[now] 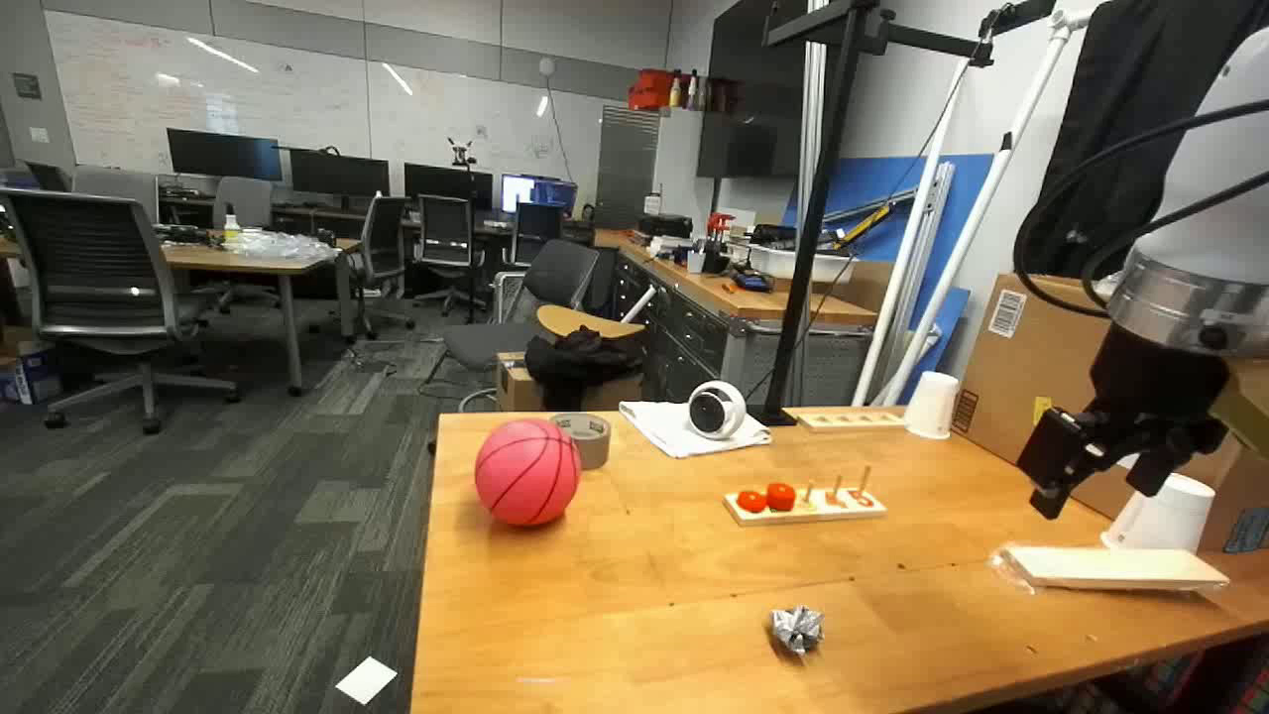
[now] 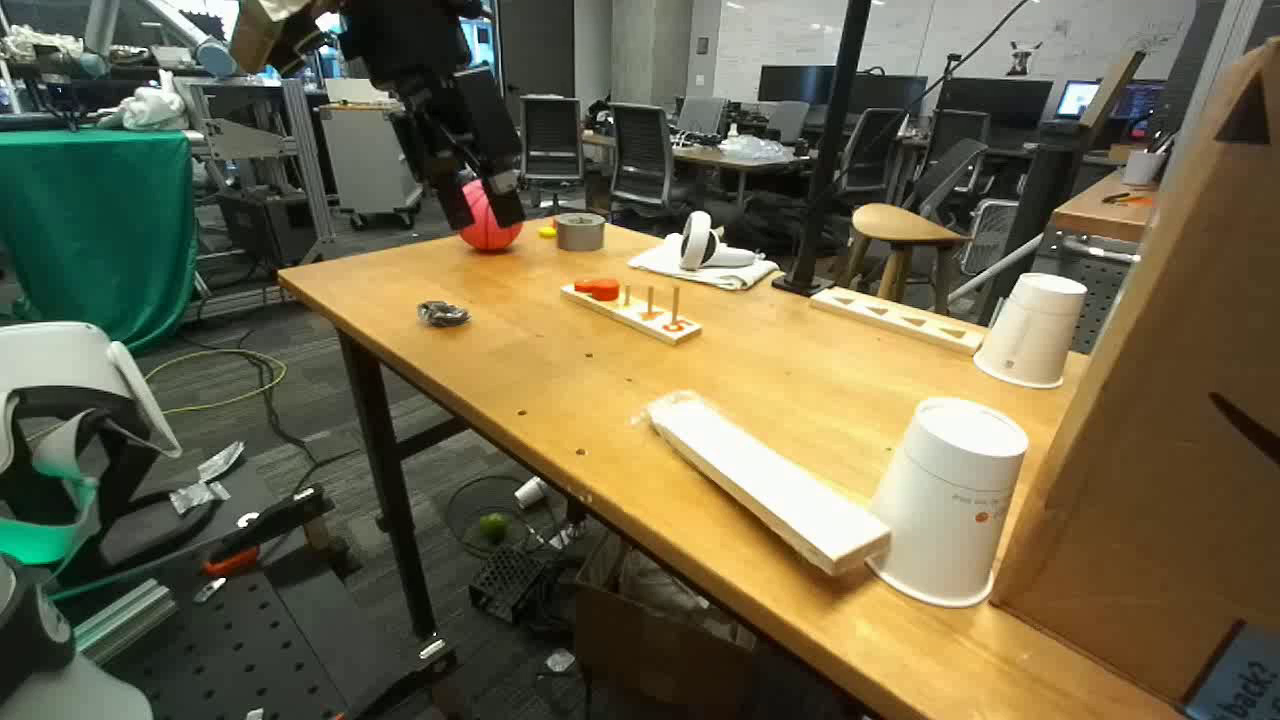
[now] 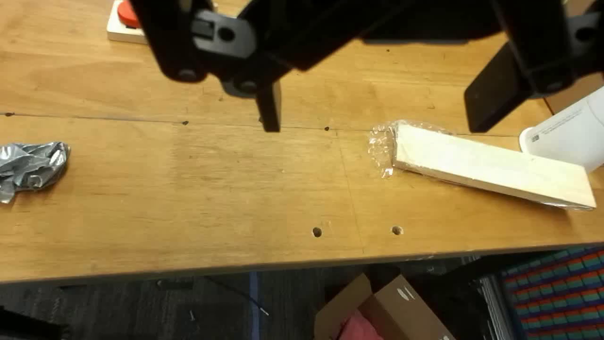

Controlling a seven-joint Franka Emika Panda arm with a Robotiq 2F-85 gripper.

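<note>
My gripper is open above the table, its two fingers wide apart with bare wood and one end of a wrapped block visible beneath the gap. In exterior view 1 the gripper (image 1: 1096, 490) hangs at the right side, higher than the tabletop. A pale wooden block in clear wrap (image 3: 492, 164) lies below and to the right of the fingers in the wrist view. Crumpled silver tape (image 3: 34, 167) rests at that view's left edge. The peg board (image 1: 821, 505) carries red pieces at one end and bare-looking pegs at the other. A pink ball (image 1: 526, 472) sits near the table's far left.
Upside-down white cups (image 2: 954, 504) stand beside the wrapped block and by the cardboard box (image 2: 1152, 480). A tape roll (image 1: 583, 439), a white VR controller on a cloth (image 1: 716, 411) and a slotted wooden strip (image 2: 897, 319) line the back. The table's middle holds the peg board.
</note>
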